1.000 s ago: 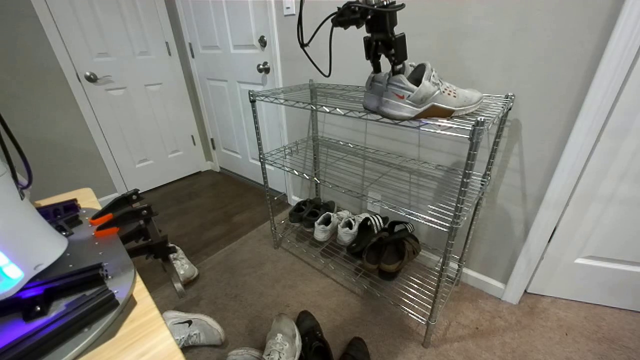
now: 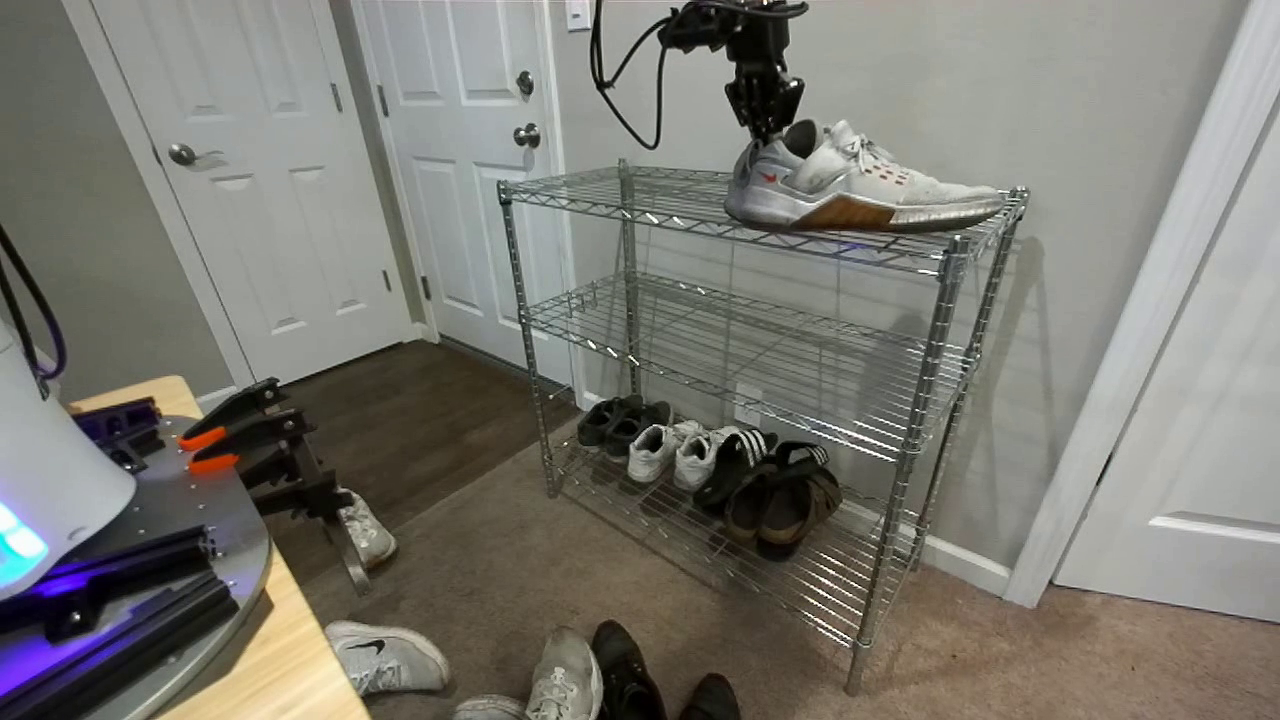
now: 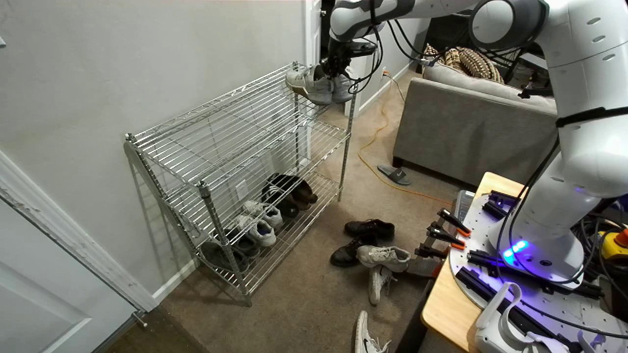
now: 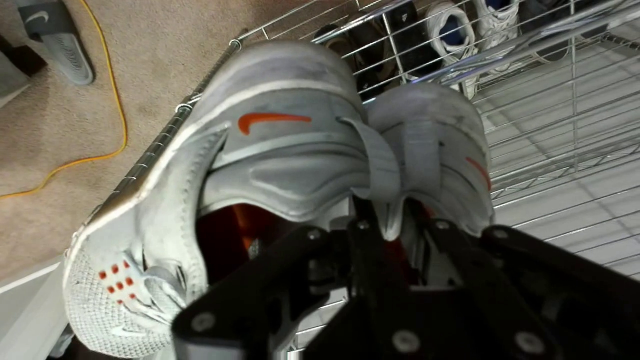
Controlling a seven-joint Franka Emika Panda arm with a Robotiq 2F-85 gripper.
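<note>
A pair of pale grey sneakers with orange swooshes sits at one end of the wire rack's top shelf (image 2: 576, 188). The near sneaker (image 2: 882, 192) points along the shelf; its partner is mostly hidden behind it in exterior view 1. From the wrist, the swoosh-marked sneaker (image 4: 282, 156) and the second sneaker (image 4: 441, 147) lie with heels side by side and touching. My gripper reaches down at the heels, shut on the collars where the two meet, one finger in each opening. Exterior view 2 shows the gripper (image 3: 334, 71) over the pair.
The top shelf is otherwise bare, and the middle shelf (image 2: 744, 330) is empty. Several shoes, including brown shoes (image 2: 786, 498), line the bottom shelf. Loose shoes, among them a white shoe (image 3: 382, 257), lie on the carpet. Clamps (image 2: 252, 432) stick out from the robot's table.
The fingers have come together from a wider spread. The near sneaker has swung to lie more along the shelf, now covering more of its partner in exterior view 1.
</note>
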